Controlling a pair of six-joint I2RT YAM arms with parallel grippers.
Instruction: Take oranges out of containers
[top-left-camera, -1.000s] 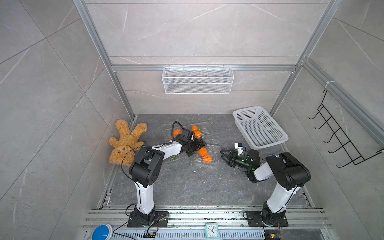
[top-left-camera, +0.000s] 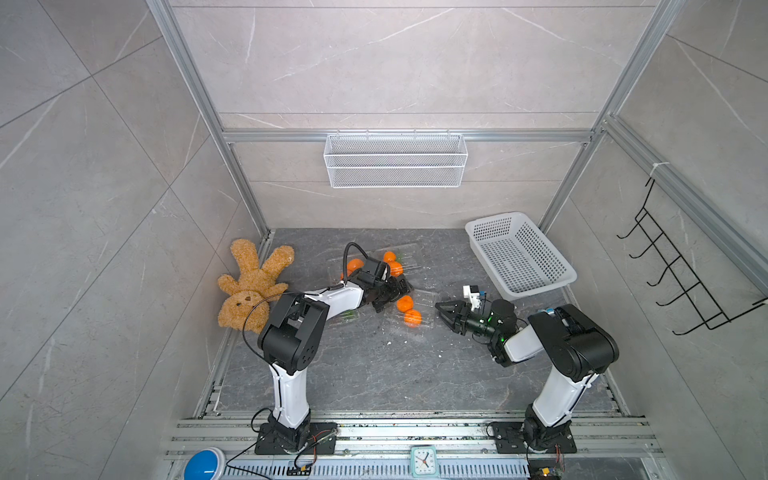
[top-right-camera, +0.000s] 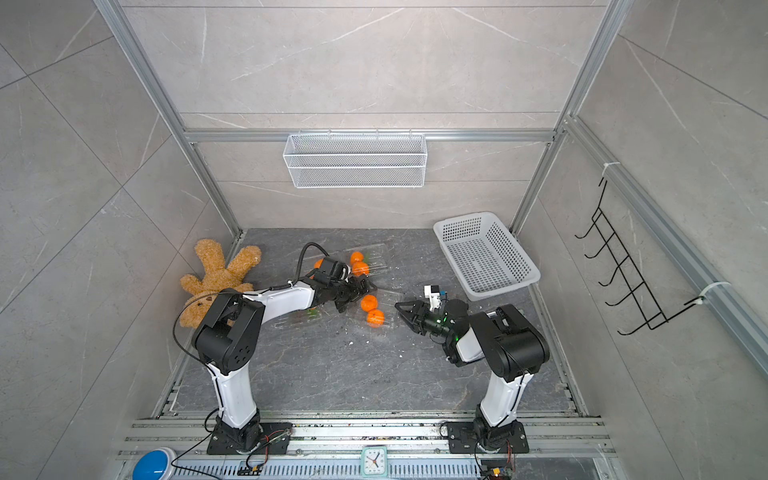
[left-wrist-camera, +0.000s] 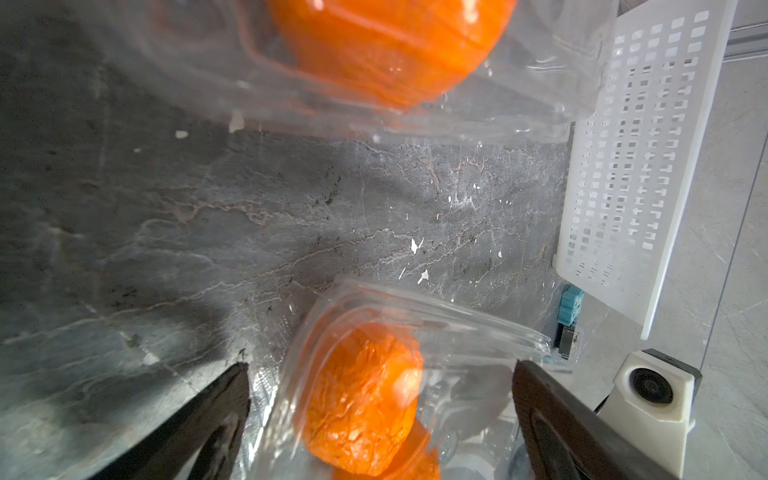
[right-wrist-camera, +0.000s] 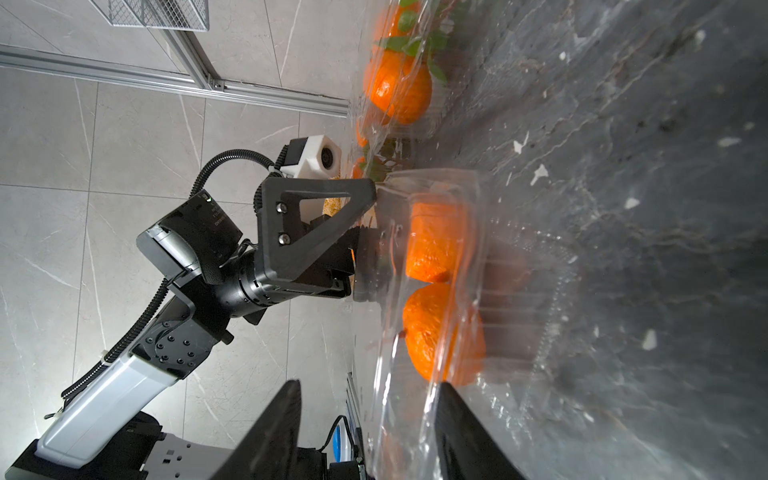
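Observation:
A clear plastic container (right-wrist-camera: 392, 344) lies between my two grippers, holding two oranges (right-wrist-camera: 432, 240). Its lid looks raised in the right wrist view, though the clear plastic makes this hard to tell. My left gripper (top-left-camera: 393, 295) is at the container's left end, its fingers wide apart; the left wrist view shows the container's orange (left-wrist-camera: 364, 400) beyond the gap between its fingers. My right gripper (top-left-camera: 446, 315) is low at the right end. Its fingers (right-wrist-camera: 272, 424) stand apart, with the clear edge passing between or just beyond them; contact cannot be told.
Another clear container with oranges (top-left-camera: 394, 268) lies behind, and more fruit (top-left-camera: 354, 265) is at the back left. An empty grey basket (top-left-camera: 520, 252) stands at the back right. A plush toy (top-left-camera: 254, 284) lies at the left wall. The table's front is clear.
My right gripper has shifted slightly left, toward the container. The container's oranges have moved a little left with it. The left arm looks unchanged.

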